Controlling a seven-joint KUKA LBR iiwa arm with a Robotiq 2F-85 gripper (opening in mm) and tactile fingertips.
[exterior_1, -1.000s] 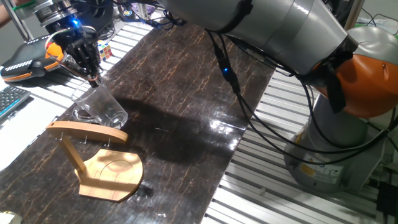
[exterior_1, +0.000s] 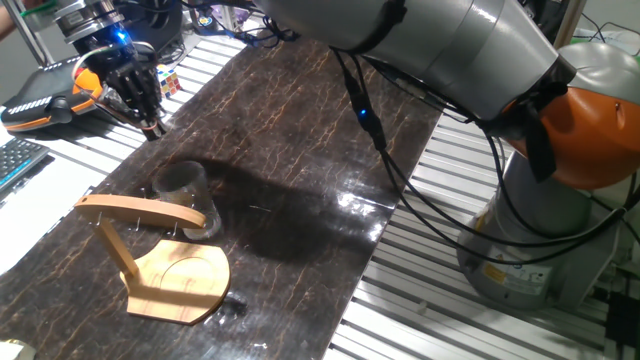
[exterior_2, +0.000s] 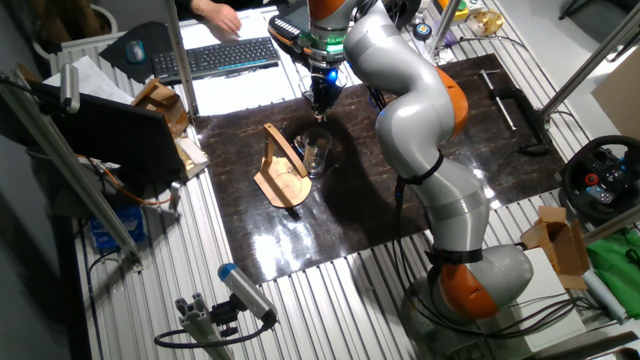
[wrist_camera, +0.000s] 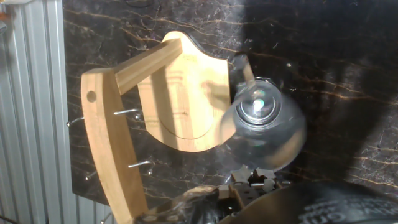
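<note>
A clear glass mug (exterior_1: 187, 200) is beside the wooden rack, partly behind its upper bar in exterior view 1. The wrist view shows the glass (wrist_camera: 264, 134) blurred, close to the rack's base; whether it rests fully on the table is hard to tell. The rack (exterior_1: 180, 282) has a flat base with a ring groove, a slanted post and a curved bar with metal hooks. My gripper (exterior_1: 153, 132) points down above the mug, with a visible gap between fingertips and glass. Its fingers (wrist_camera: 252, 179) are cut off at the wrist view's bottom, so their opening is unclear.
The dark marbled table (exterior_1: 290, 150) has free room right of the mug. Beyond its far edge lie a black-orange case (exterior_1: 45, 100) and a puzzle cube (exterior_1: 168, 80). A person's hand (exterior_2: 218, 17) is near the keyboard (exterior_2: 215, 60).
The mug was tilted up against my fingertips a second ago. It has since come away from them, moving down and right towards the rack. Arm and rack look unmoved.
</note>
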